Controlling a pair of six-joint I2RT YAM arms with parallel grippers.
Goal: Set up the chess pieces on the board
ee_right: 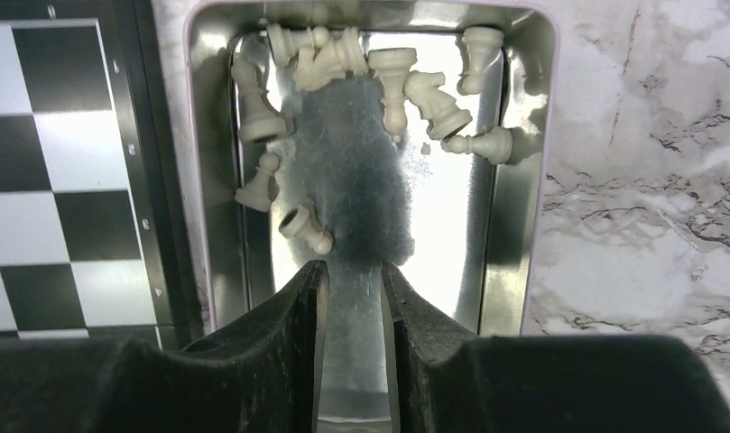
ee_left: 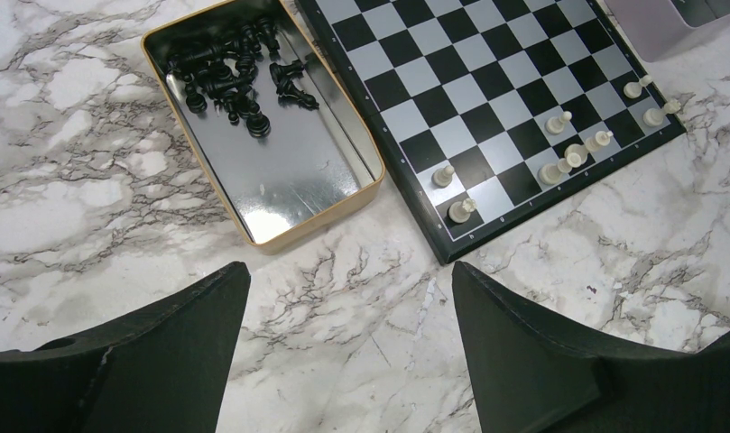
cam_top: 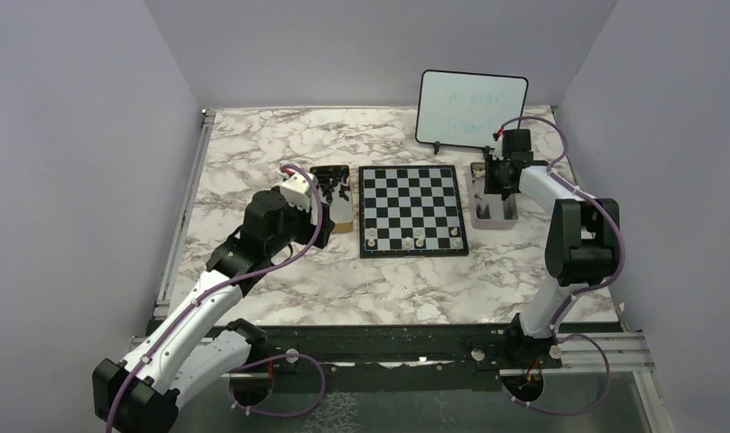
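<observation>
The chessboard (cam_top: pixel 411 206) lies mid-table, with several white pieces standing along its near edge, among them a rook (ee_left: pixel 462 210) and a pawn (ee_left: pixel 443 175) at the corner. In the right wrist view, a grey tray (ee_right: pixel 198 171) holds several white pieces lying on their sides, most toward its far end. My right gripper is over this tray, fingers apart and empty, just short of a small fallen pawn (ee_right: pixel 308 227). My left gripper hangs partly open over bare marble, near the gold-rimmed tray (ee_left: pixel 320 219) of black pieces (ee_left: pixel 226 77).
A whiteboard (cam_top: pixel 471 108) stands behind the board at the back right. The trays flank the board closely on either side. Marble (cam_top: pixel 379 293) in front of the board is clear.
</observation>
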